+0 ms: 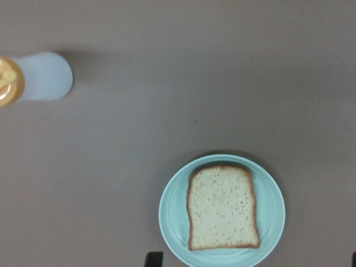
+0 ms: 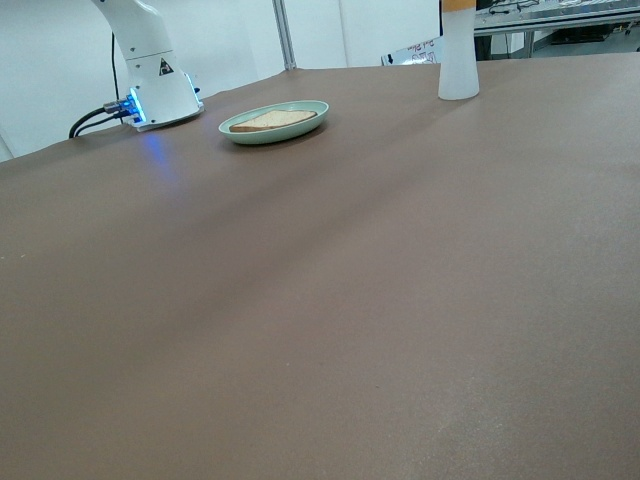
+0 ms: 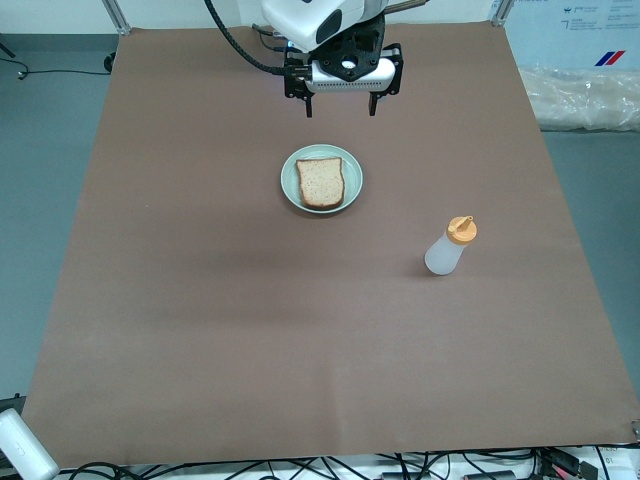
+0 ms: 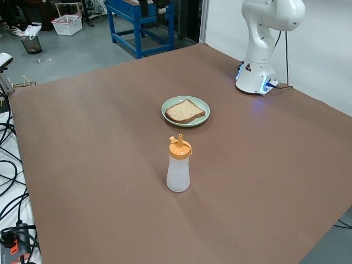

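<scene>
A slice of bread [image 3: 320, 182] lies on a pale green plate [image 3: 352, 195] near the middle of the table. A white squeeze bottle with an orange cap [image 3: 449, 247] stands to one side of it. My gripper [image 3: 341, 108] hangs above the table beyond the plate in the camera left view, its two fingers apart with nothing seen between them. In the wrist view the plate [image 1: 172, 222] is at the bottom centre, between the fingertips, and the bottle [image 1: 44, 75] is at the upper left.
The brown table [image 3: 200, 300] is otherwise bare. Cables and hardware run along its edge at the bottom of the camera left view. A white arm base stands at the table's edge in the camera right view.
</scene>
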